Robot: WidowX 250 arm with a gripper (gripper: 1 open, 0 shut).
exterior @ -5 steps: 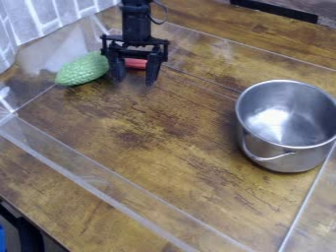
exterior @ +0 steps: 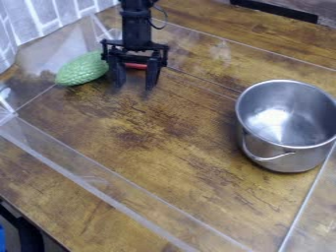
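Note:
My black gripper [exterior: 136, 72] hangs low over the table at the upper middle, its fingers spread apart. A green, bumpy vegetable-like object [exterior: 82, 69] lies just left of it. A small red object [exterior: 137, 66] is behind the gripper, partly hidden by it; whether anything is between the fingers is unclear.
A large steel pot [exterior: 285, 126] stands on the right of the wooden table [exterior: 157, 167]. The centre and front of the table are clear. Clear plastic edges run along the sides, and a dark ledge [exterior: 293, 8] lies at the back right.
My gripper has shifted slightly over the last second and now sits a little lower over the red object. The green object and pot look unmoved.

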